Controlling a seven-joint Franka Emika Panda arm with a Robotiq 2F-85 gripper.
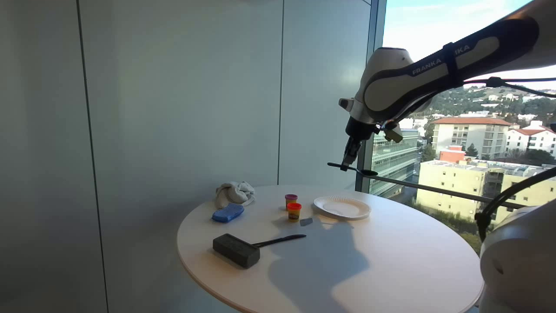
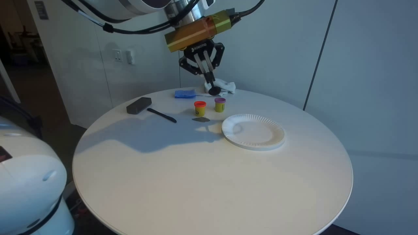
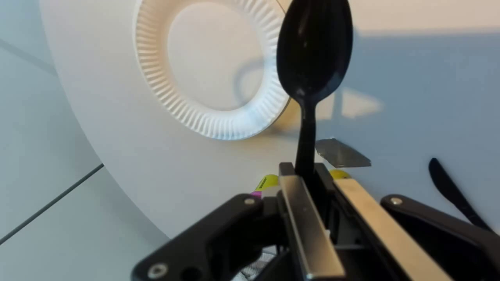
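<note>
A black spoon (image 3: pixel 315 51) is pinched by its handle in my gripper, its bowl pointing away from the fingers. In exterior view 1 the gripper (image 1: pixel 348 166) hangs well above the table's back right, with the spoon (image 1: pixel 368 172) lying roughly level across it. The white paper plate (image 1: pixel 342 207) is below on the table, and the wrist view shows the plate (image 3: pixel 215 56) to the left of the spoon's bowl. From the other side, the gripper (image 2: pixel 210 81) and spoon bowl (image 2: pixel 214 90) appear high, clear of the tabletop.
Two small tubs, one red-lidded (image 1: pixel 294 211) and one purple-lidded (image 1: pixel 290 200), stand left of the plate. A dark block (image 1: pixel 236 250), black knife (image 1: pixel 281 240), blue sponge (image 1: pixel 227 212), pale cloth (image 1: pixel 235 193) and grey flat piece (image 1: pixel 306 221) also lie there. The front of the table (image 2: pixel 207 188) is bare.
</note>
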